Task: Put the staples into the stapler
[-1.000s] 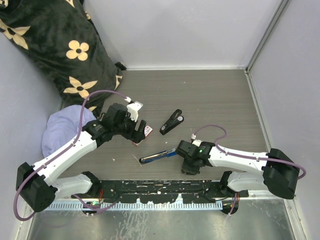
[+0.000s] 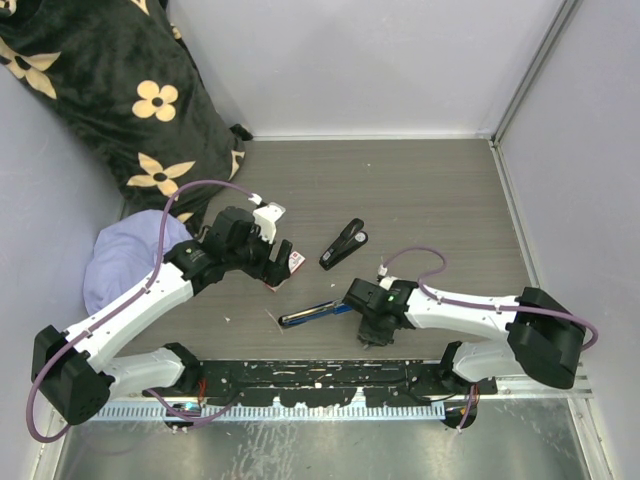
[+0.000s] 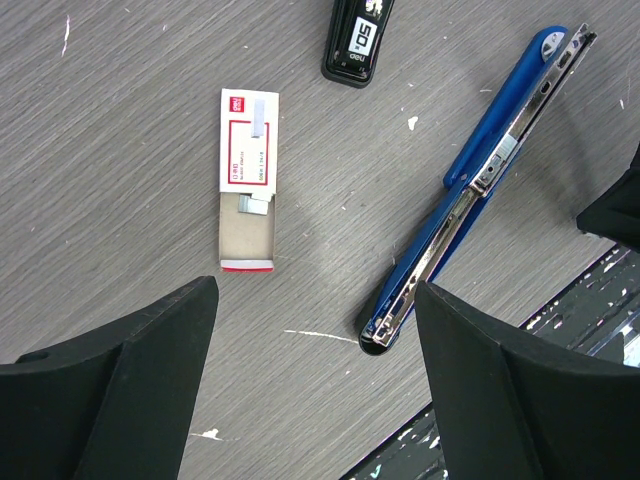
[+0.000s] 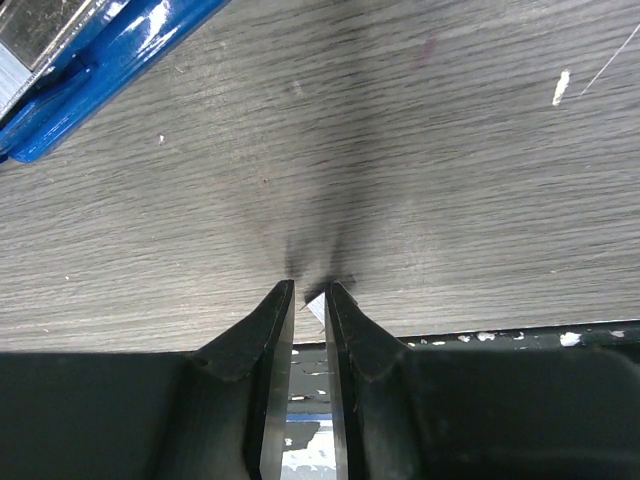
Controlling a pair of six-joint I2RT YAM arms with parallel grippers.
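The blue stapler (image 3: 465, 200) lies on the table with its top folded back and its metal channel exposed. A small silvery piece (image 4: 316, 306), apparently staples, rests on the table near the front edge. My right gripper is low over that piece, its fingers part open with a narrow gap; whether they touch it cannot be told. Above the table my left gripper is open and empty. Beneath it, left of the stapler, lies the half-open white-and-red staple box (image 3: 248, 150), with a small pale piece (image 3: 253, 205) in its tray.
A black stapler (image 2: 344, 244) lies behind the blue one. The dark front rail (image 2: 300, 374) borders the table close to my right gripper. Lavender cloth (image 2: 135, 255) and a flowered cushion (image 2: 120, 90) fill the left side. Back right is bare table.
My right arm has shifted slightly to the left in the top view. The left arm, staplers and box look unmoved.
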